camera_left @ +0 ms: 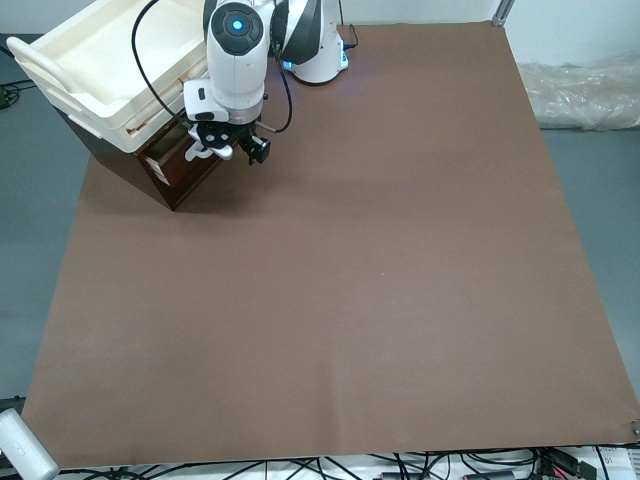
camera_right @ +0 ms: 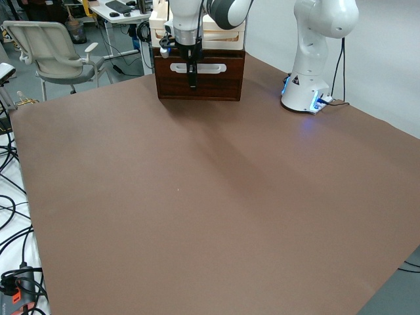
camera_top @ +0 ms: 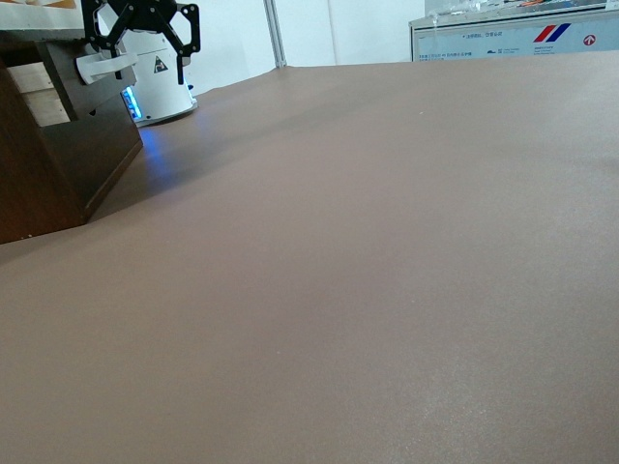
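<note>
The black gripper point(camera_left: 250, 150) hangs at the front of a dark wooden drawer box point(camera_top: 39, 174), beside its white drawer handle point(camera_right: 213, 68). In the top view the gripper point(camera_top: 147, 63) shows dark fingers near the white handle; whether they hold anything is hard to tell. A white plastic bin point(camera_left: 110, 60) sits on top of the box point(camera_right: 203, 88).
The brown tabletop point(camera_left: 360, 280) is bare apart from the box and the robot base point(camera_right: 305, 95). Cables point(camera_left: 440, 465) run along the outside of its edge. A white wall borders the back.
</note>
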